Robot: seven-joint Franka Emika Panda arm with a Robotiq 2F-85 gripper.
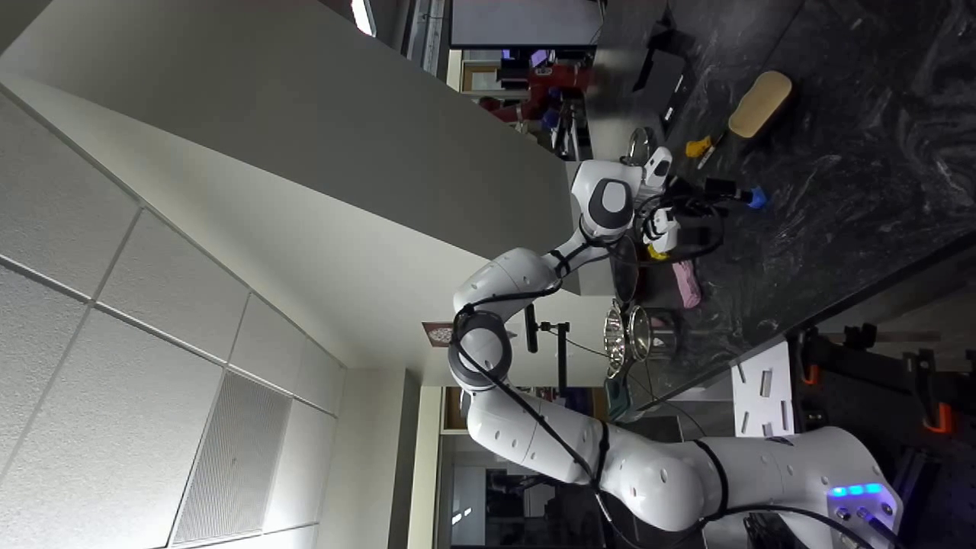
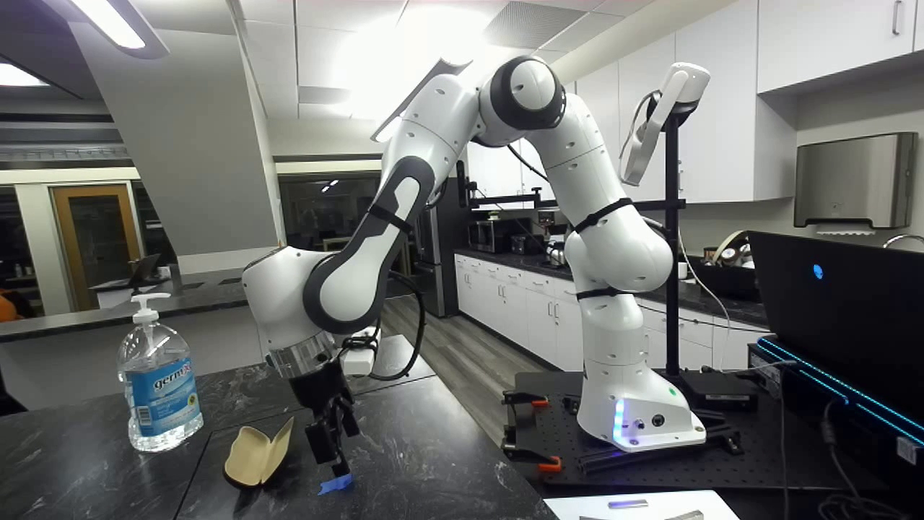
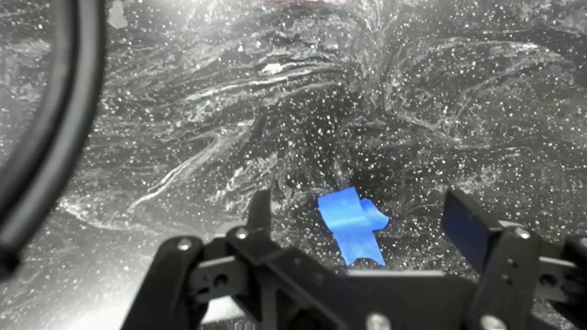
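My gripper is open above the dark marbled tabletop, with nothing held between its fingers. In the wrist view, a patch of bright blue tape (image 3: pixel 349 217) shows on the table between the two spread fingertips. The same blue tape (image 2: pixel 335 484) appears just below the gripper (image 2: pixel 330 442) in exterior view 2. Exterior view 1, which is turned sideways, shows the blue tape (image 1: pixel 757 197) close beside the gripper (image 1: pixel 729 189).
An open tan case (image 2: pixel 251 455) and a sanitizer bottle (image 2: pixel 160 390) stand beside the gripper. A pink item (image 1: pixel 686 284), metal pots (image 1: pixel 640 334) and a yellow-handled tool (image 1: pixel 699 147) are also on the table. Bare tabletop surrounds the tape.
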